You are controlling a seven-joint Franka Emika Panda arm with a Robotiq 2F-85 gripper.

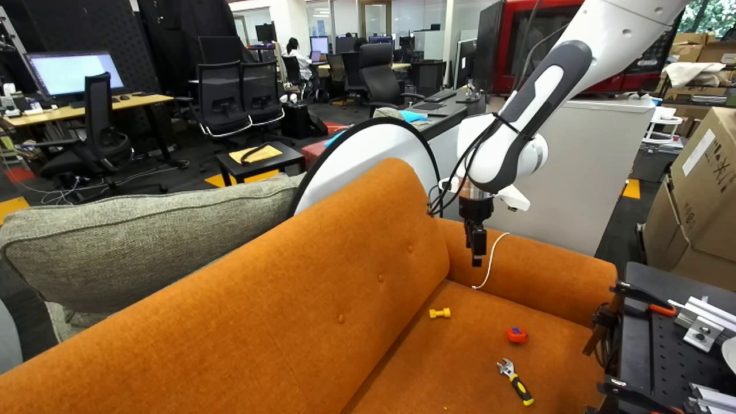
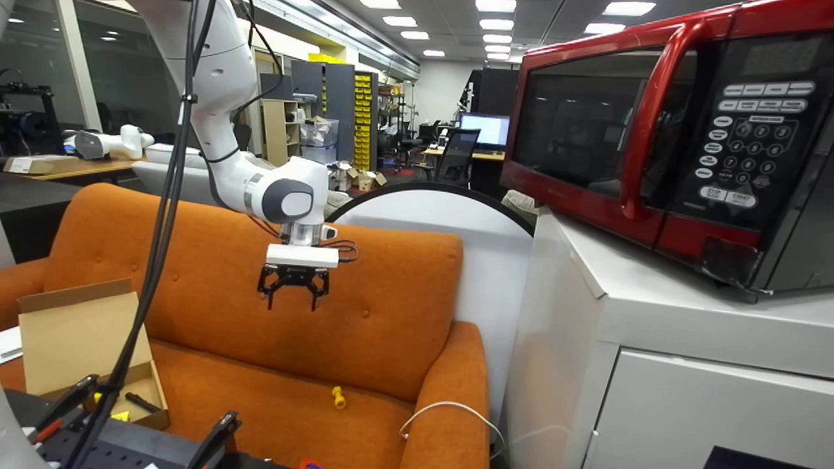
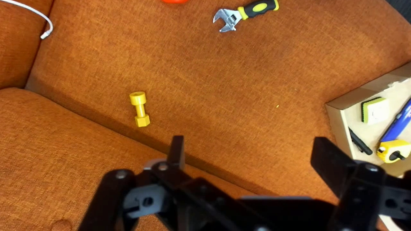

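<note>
My gripper hangs open above the orange sofa, its fingertips well apart and nothing between them. In the wrist view the gripper shows one finger on each side with bare seat below. A yellow bolt-shaped piece lies on the seat close to the backrest, ahead and left of the fingers. An adjustable wrench with a black and yellow handle rests farther out on the seat. Near it is a small red object, mostly cut off in the wrist view.
An open cardboard box holds a yellow tape measure, a sponge, a black pen-like item and a blue item. A white cable drapes over the sofa arm. The black table borders the seat's front. Mid-seat is clear.
</note>
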